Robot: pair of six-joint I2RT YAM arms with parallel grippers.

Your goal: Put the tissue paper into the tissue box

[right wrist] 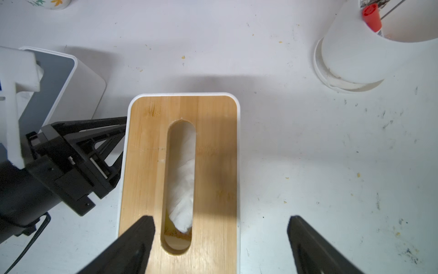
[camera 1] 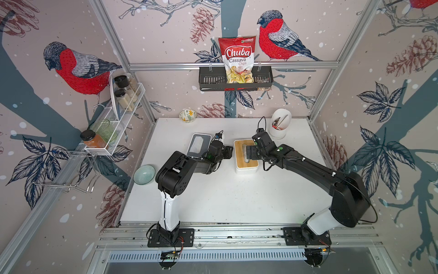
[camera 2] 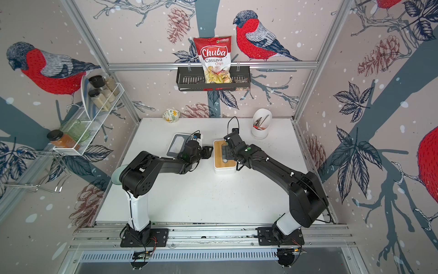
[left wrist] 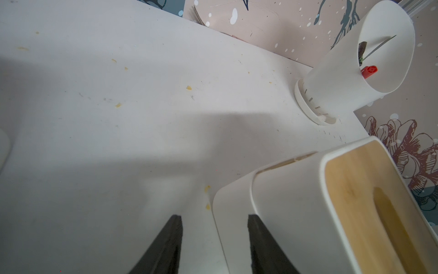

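In the right wrist view, the tissue box [right wrist: 219, 150] has a wooden lid on a white body, and white tissue paper [right wrist: 180, 191] shows inside through its long slot. The lid lies on the box. My right gripper is above the lid, its fingers wide apart with nothing between them. At the box's left side is my left gripper, part open; in its own view bare table and a corner of the box's white wall appear between and behind the fingers. Nothing is held by it.
A grey-topped white container [camera 1: 198, 143] with white tissue inside stands to the left, partly behind the left arm. Behind the box on the right is a white utensil holder [camera 1: 279, 123]. A green bowl [camera 1: 144, 174] sits at far left. The front of the table is clear.
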